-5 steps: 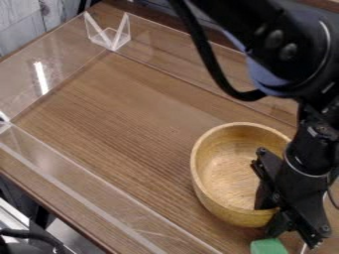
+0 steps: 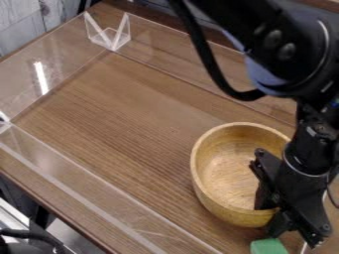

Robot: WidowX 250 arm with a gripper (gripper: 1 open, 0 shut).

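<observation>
A yellow bowl (image 2: pixel 224 165) sits at the right of the wooden table, tilted slightly. My black gripper (image 2: pixel 286 213) is down at the bowl's right side, over its rim and partly covering it; whether its fingers are open or shut on the rim is unclear. A small green object (image 2: pixel 268 247) lies just below the bowl, partly under the gripper.
The wooden table (image 2: pixel 119 124) is clear across its middle and left. A clear plastic holder (image 2: pixel 109 35) stands at the back left. Transparent edging runs along the table's left side, with cables and dark items beyond the lower left edge.
</observation>
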